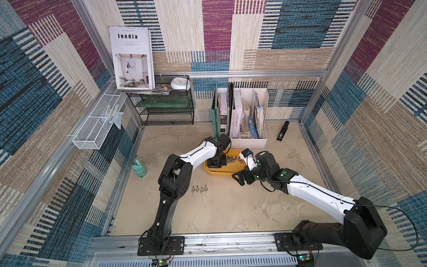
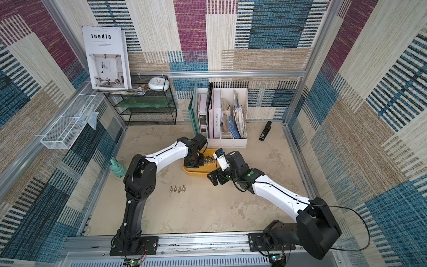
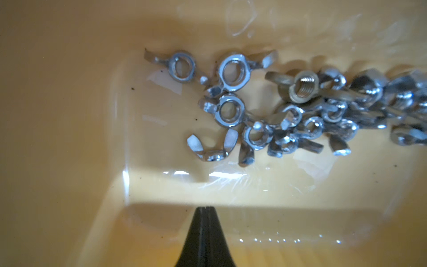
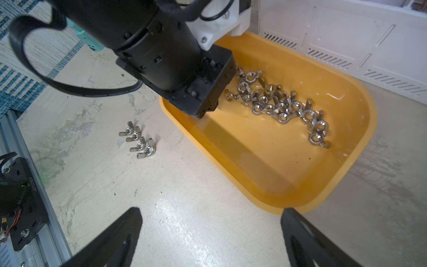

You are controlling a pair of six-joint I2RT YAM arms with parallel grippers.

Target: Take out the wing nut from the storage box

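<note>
The storage box (image 4: pixel 249 195) is a yellow tray holding a pile of metal wing nuts (image 4: pixel 283 117) along its far side. Over its left part, my left gripper points down, shut, with nothing between its fingers. Just beyond those fingertips in the left wrist view, one wing nut (image 3: pixel 213 154) lies on the tray floor, wings up; others (image 3: pixel 181 66) are scattered behind it. My right gripper stands open and empty at the box's front right side. Several wing nuts (image 1: pixel 199 189) stand on the table, in front of the box and to its left.
A white file holder (image 1: pixel 249 142) with folders stands right behind the box. A green bottle (image 1: pixel 138 167) is at the left, and a black handheld object (image 1: pixel 282 130) lies at the back right. The front middle of the table is bare apart from the wing nuts.
</note>
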